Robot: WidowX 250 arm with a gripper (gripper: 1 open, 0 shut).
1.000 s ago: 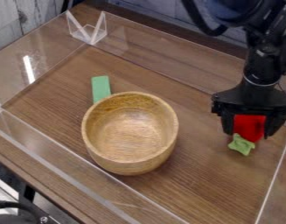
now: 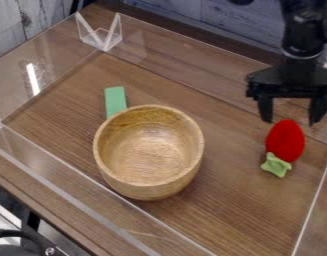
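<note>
My gripper (image 2: 286, 105), a dark two-sided tool on the arm coming from the top right, stands open above a red oval object (image 2: 285, 141). Just below the red object lies a small green piece (image 2: 275, 166). A wide tan bowl (image 2: 148, 146) sits at the centre left. A green bar (image 2: 115, 101) lies on the left side of the wooden table.
The wooden table (image 2: 152, 220) is mostly clear. A clear plastic V-shaped piece (image 2: 102, 32) is at the top left, near the far edge.
My gripper has risen up and back from over the red object, which is now uncovered. The bowl and green pieces look unmoved.
</note>
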